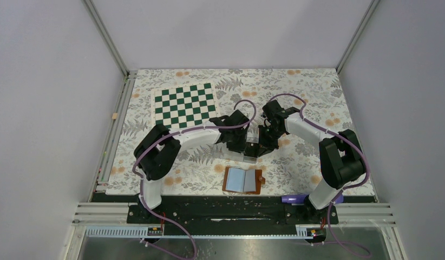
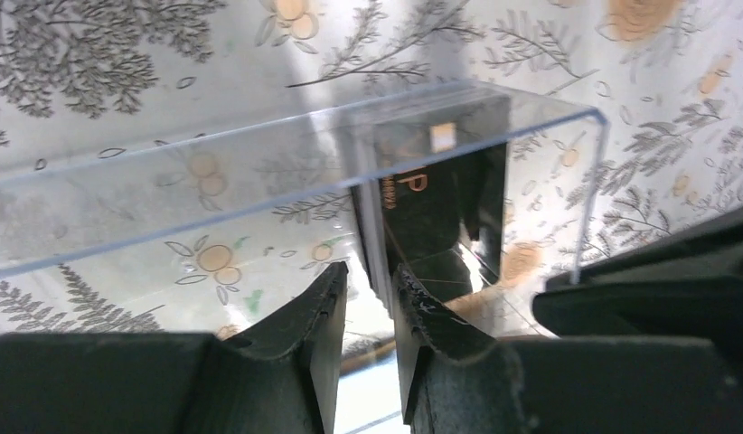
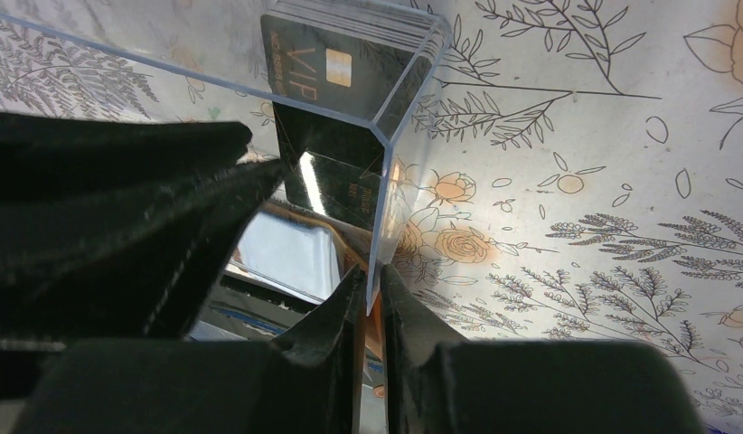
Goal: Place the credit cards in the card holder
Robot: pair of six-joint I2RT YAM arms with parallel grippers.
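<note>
A clear acrylic card holder (image 2: 214, 158) sits mid-table with black cards at its end, one lettered VIP; in the left wrist view they (image 2: 440, 217) show through the clear wall. My right gripper is shut on the holder's near edge, seen upright in the right wrist view. My left gripper is over the holder beside the cards, its fingertips part open with nothing clearly between them. In the top view both grippers, left (image 1: 236, 146) and right (image 1: 263, 147), meet around the holder, hiding much of it.
A brown board with pale blue pads (image 1: 235, 179) lies at the front middle. A green checkerboard (image 1: 182, 105) is at back left, a purple cylinder (image 1: 290, 199) at the front right edge. The back right and front left are clear.
</note>
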